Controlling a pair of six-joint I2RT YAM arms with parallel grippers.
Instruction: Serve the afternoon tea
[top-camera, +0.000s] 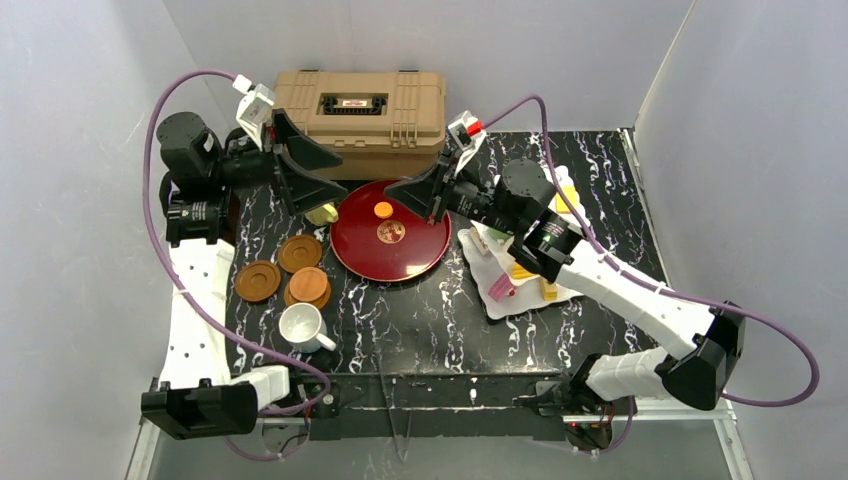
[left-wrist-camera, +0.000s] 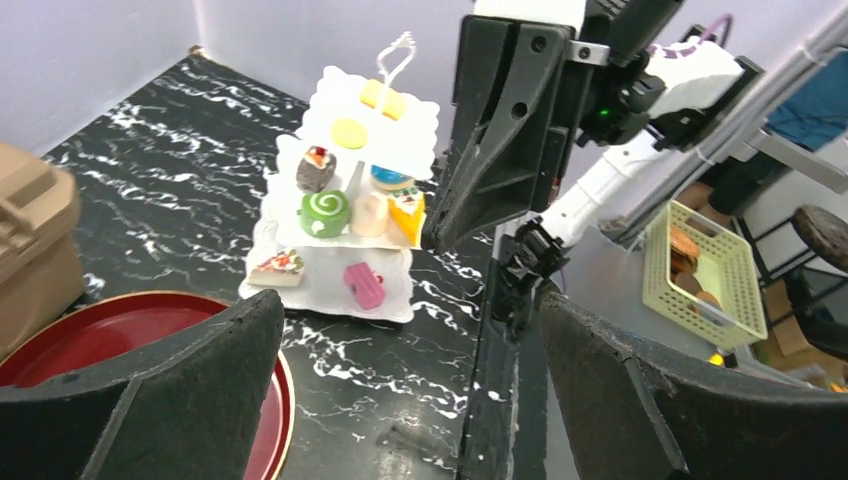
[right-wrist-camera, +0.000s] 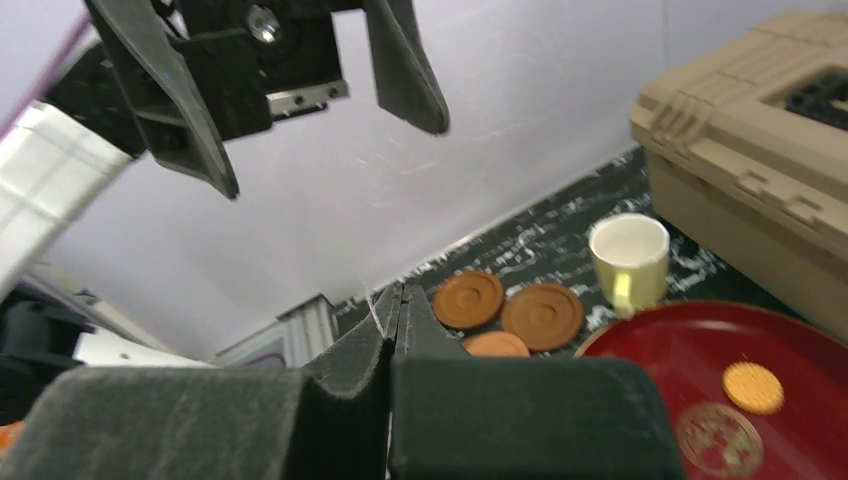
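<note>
My left gripper (top-camera: 338, 178) stands open above the left of the red round tray (top-camera: 350, 255), with nothing between its fingers in the left wrist view. My right gripper is shut, its fingers meeting and nothing visible between them. It hangs over the tray's right side. A thin blurred grey streak (top-camera: 392, 412) crosses the table's front edge; it may be the clear tongs. On the tray lies a round orange biscuit (right-wrist-camera: 753, 387). The tiered white stand (left-wrist-camera: 335, 278) holds several toy pastries. A pale yellow cup (right-wrist-camera: 630, 262) stands behind the tray's left edge.
A white mug (top-camera: 303, 328) sits front left, near several brown coasters (top-camera: 258, 281). At the back, a tan case (top-camera: 360, 115) limits the room. Marble tabletop (top-camera: 420, 335) is mostly clear in front of the tray. Purple cables loop beside both arms.
</note>
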